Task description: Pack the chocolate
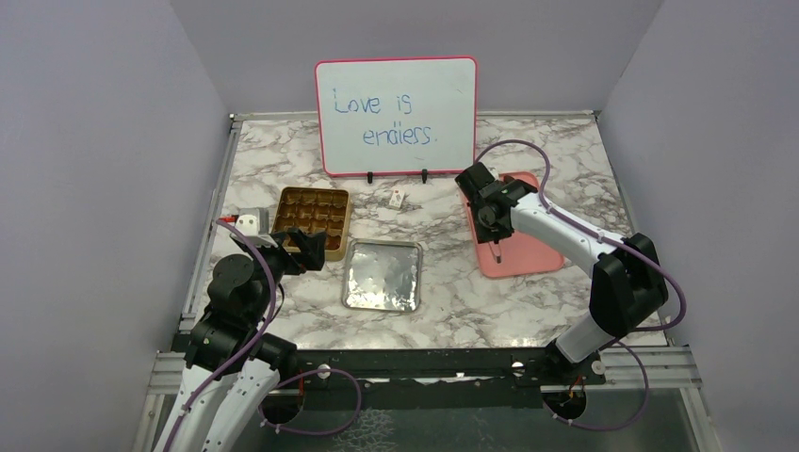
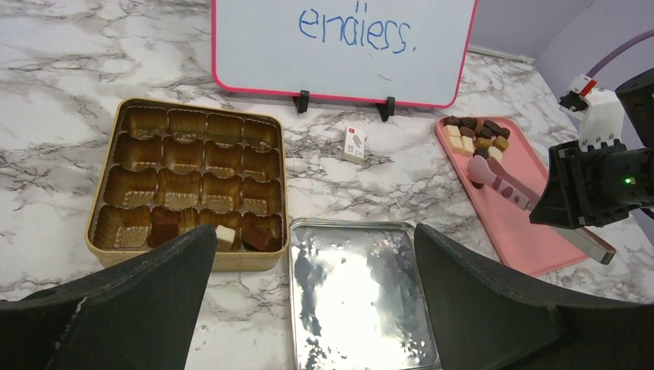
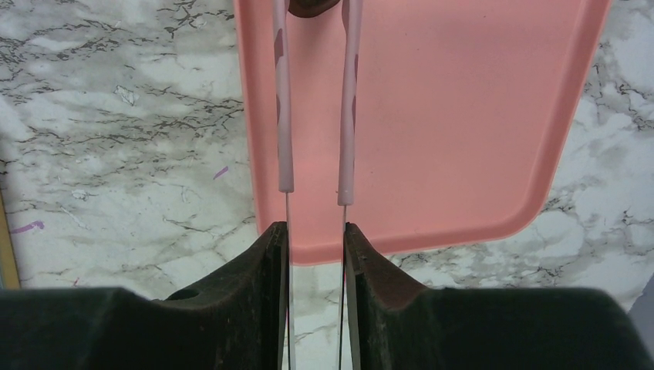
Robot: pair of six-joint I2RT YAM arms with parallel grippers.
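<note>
My right gripper is shut on metal tongs (image 2: 505, 183) with pink tips, held over the pink tray (image 2: 518, 233). At the tongs' tips is a round dark chocolate (image 3: 313, 6); I cannot tell whether they pinch it. Several brown and white chocolates (image 2: 481, 136) lie at the tray's far end. On the left stands the gold box (image 2: 187, 262) with square compartments; its front row holds two dark pieces and one white piece (image 2: 224, 237), the leftmost front compartment being empty. My left gripper (image 1: 307, 252) is open with nothing between its fingers, near the box's front right corner.
An empty silver tray (image 1: 383, 275) lies on the marble table between the box and the pink tray. Behind it are a small white card box (image 1: 397, 199) and a whiteboard (image 1: 396, 113) with blue writing. The table between the silver and pink trays is clear.
</note>
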